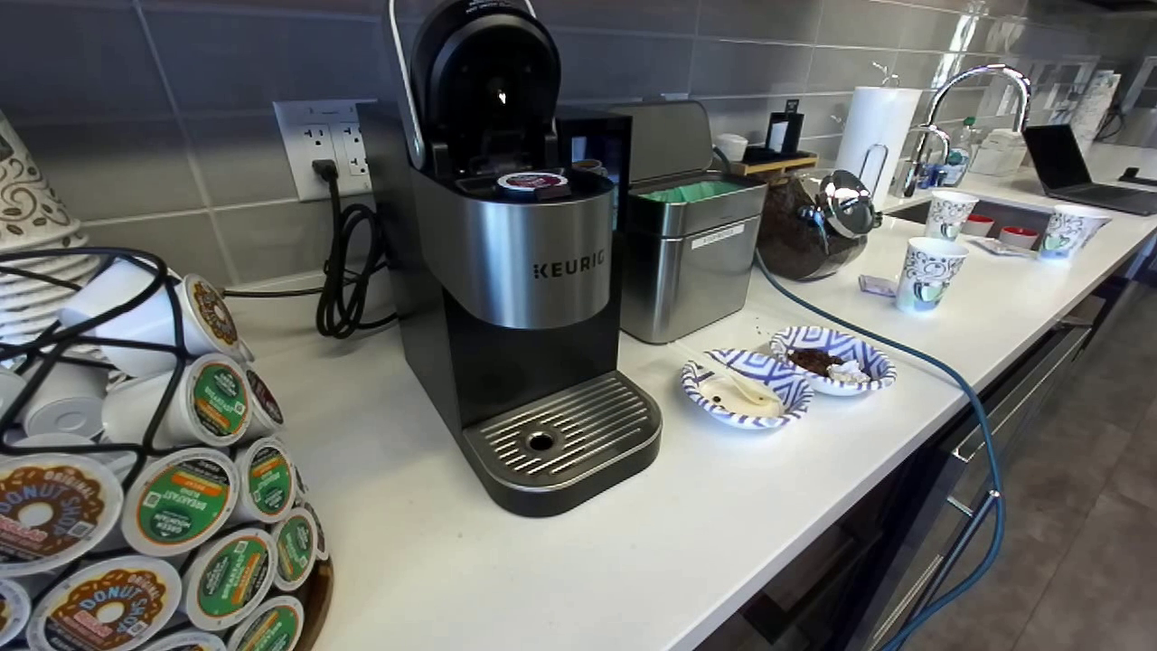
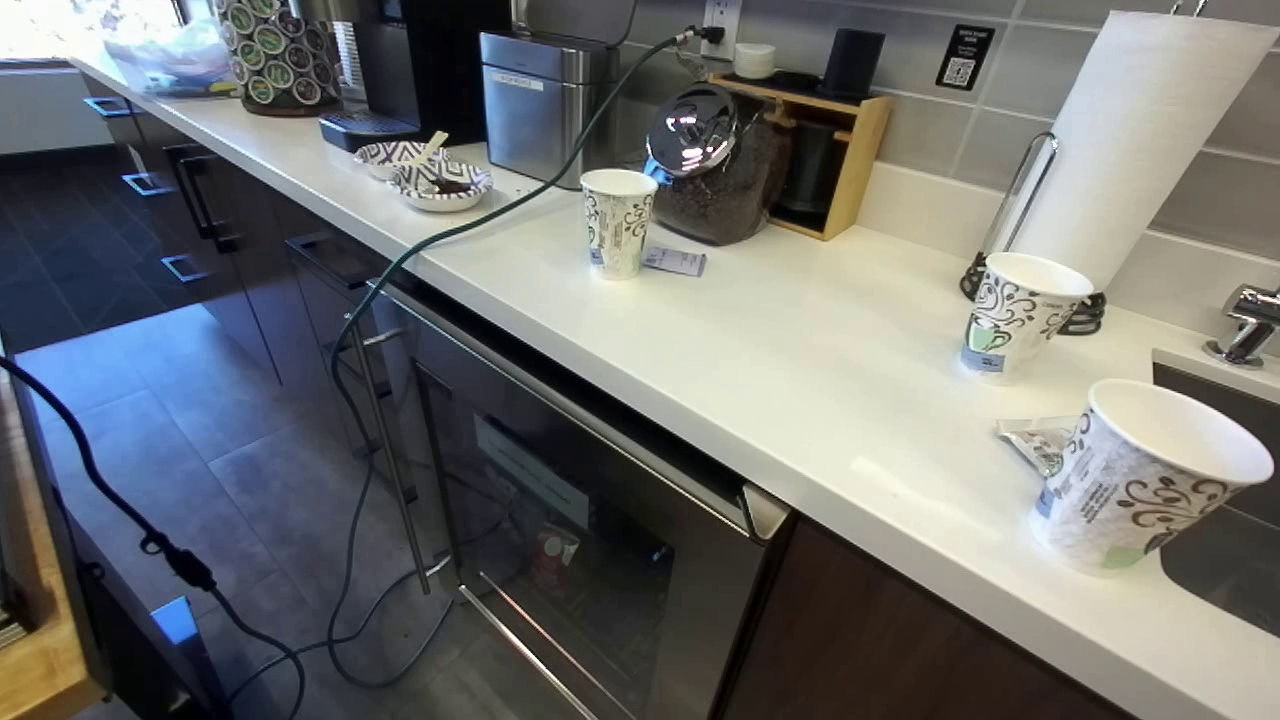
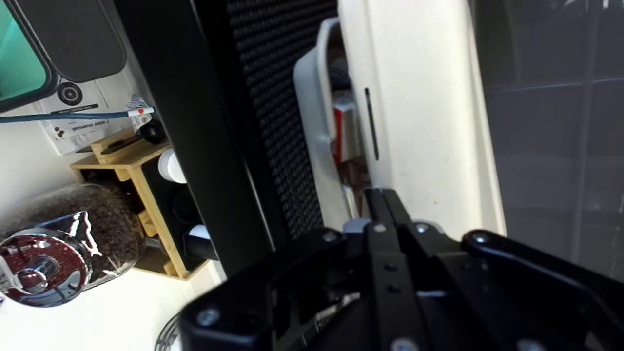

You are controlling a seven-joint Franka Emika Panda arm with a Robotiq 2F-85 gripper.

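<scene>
Only the wrist view shows my gripper. Its two dark fingers (image 3: 390, 257) are pressed together and nothing shows between them. Past the fingertips is a white slotted panel (image 3: 418, 105); whether they touch it cannot be told. Beside that panel lies an open pale container (image 3: 316, 117) with a red-and-white packet (image 3: 346, 128) inside. The Keurig coffee maker (image 1: 521, 255) stands on the counter with its top raised. A pod with a purple lid (image 1: 531, 183) sits at its opening.
Two patterned bowls (image 1: 745, 418) lie right of the machine, near a metal bin (image 1: 694, 277). A blue-green cable (image 1: 982, 434) hangs over the counter edge. Paper cups (image 2: 618, 228) stand farther along. The stretch of counter (image 2: 780, 348) between the cups is mostly clear.
</scene>
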